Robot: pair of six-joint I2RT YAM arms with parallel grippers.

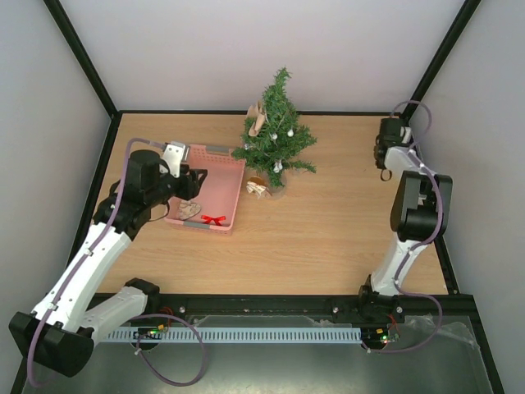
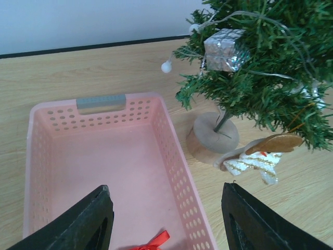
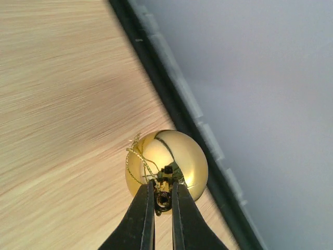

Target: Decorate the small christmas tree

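Observation:
The small green tree stands at the back middle of the table, hung with silver and white ornaments. On its near side, the left wrist view shows a silver box ornament and a white-and-brown figure by the base. Over the pink basket, my left gripper is partly open, its fingers apart and nothing between them. A shiny gold ball with a gold string hangs at the tips of my right gripper, which is shut on it, near the table's right edge.
In the basket lie a red bow and a beige ornament. Bare table stretches between the tree and the right arm. A black rail and wall border the right side.

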